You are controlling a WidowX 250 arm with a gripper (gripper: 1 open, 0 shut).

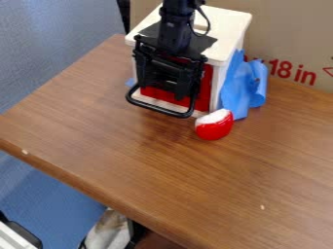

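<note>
The black gripper (166, 73) hangs in front of a white box (224, 27) with a red front panel (203, 95), covering much of that panel. Its black frame reaches down over the lower front of the box; whether its fingers are open or shut cannot be seen. A red and white ball (215, 125) rests on the wooden table just right of the gripper's lower frame, by the box's front corner.
A blue cloth (244, 88) lies against the box's right side. A cardboard panel (293, 39) stands behind. The table (182, 185) is clear in front and to the left, with its edge at lower left.
</note>
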